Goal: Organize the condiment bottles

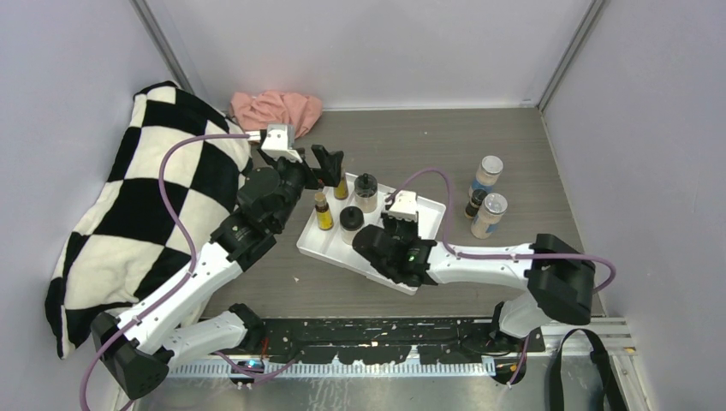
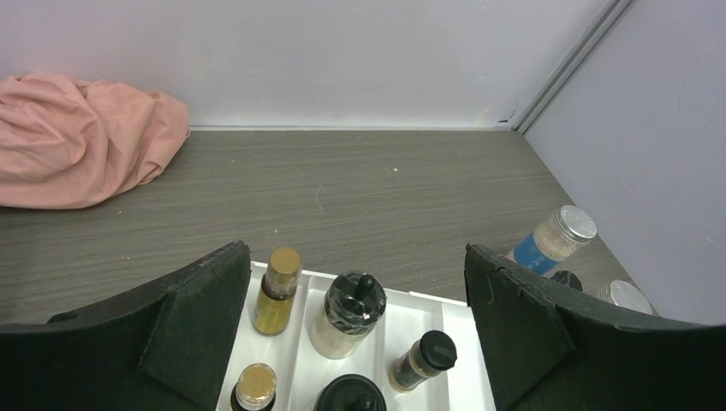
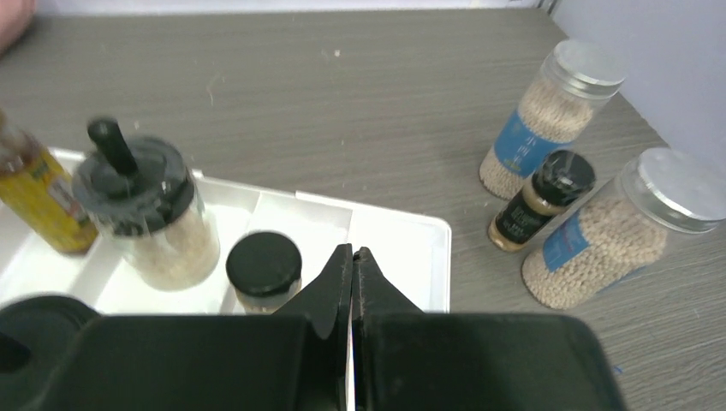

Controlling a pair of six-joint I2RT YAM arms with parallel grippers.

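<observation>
The white tray (image 1: 321, 247) holds two yellow-labelled oil bottles (image 2: 272, 312), two dark-capped jars (image 1: 365, 193) and one small black-capped bottle (image 2: 424, 360). To its right on the table stand two silver-lidded jars (image 3: 548, 111) with a small black-capped spice bottle (image 3: 541, 201) between them. Over the tray's back left corner, my left gripper is open and empty. My right gripper is over the tray's right part, shut, its fingertips together and no object showing between them. The right arm hides part of the tray from above.
A pink cloth (image 1: 274, 111) lies at the back left, and a black-and-white checkered cushion (image 1: 141, 205) leans along the left wall. Table surface (image 1: 419, 141) behind the tray is clear. The tray's right compartment (image 3: 398, 257) appears empty where visible.
</observation>
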